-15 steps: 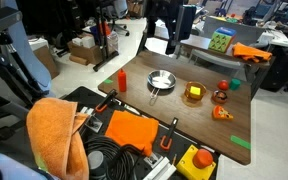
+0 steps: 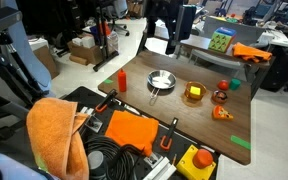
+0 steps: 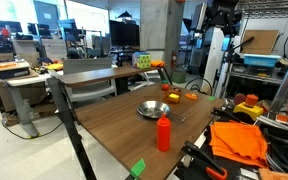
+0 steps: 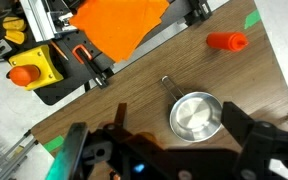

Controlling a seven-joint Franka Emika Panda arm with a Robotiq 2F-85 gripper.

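Note:
A silver pan (image 2: 161, 79) with a thin handle rests on the brown wooden table, and nothing shows inside it. To its left stands a red bottle (image 2: 122, 80) upright. An amber bowl (image 2: 194, 97) with something yellow in it sits right of the pan. My gripper is open above the table; the wrist view shows its dark fingers wide apart. The pan (image 4: 196, 117) appears between and below them, clear of contact. Nothing is held. Part of an orange-brown thing is hidden behind the left finger.
Red items (image 2: 221, 97), a pizza-slice-like piece (image 2: 222, 113) and a green cup (image 2: 234, 84) occupy the table's right side. Clamps grip the front edge. Beyond it lie an orange cloth (image 2: 132, 130), black cables and a yellow box (image 2: 196, 162). The right front of the tabletop is bare.

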